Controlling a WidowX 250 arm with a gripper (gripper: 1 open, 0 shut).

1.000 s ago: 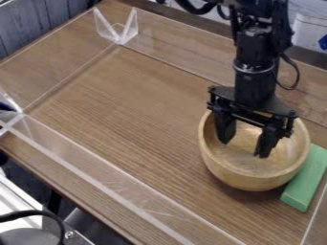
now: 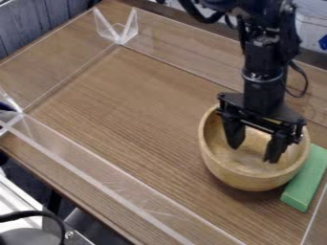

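Observation:
A black robot arm reaches down from the top right, and its gripper (image 2: pixel 254 133) is open, lowered into a tan bowl (image 2: pixel 230 168) at the right of the camera view. The gripper's two dark fingers are over the inside of the bowl; nothing shows between them. The bowl's bottom is partly hidden behind them.
A green block (image 2: pixel 301 189) lies against the bowl's right side. The wooden table (image 2: pixel 115 96) is bare to the left, with clear plastic edging along it and a clear bracket (image 2: pixel 117 31) at the back. Cables lie at the lower left.
The gripper has shifted slightly, its fingers now a little lower and to the right in the bowl. The bowl and green block look nearly unchanged.

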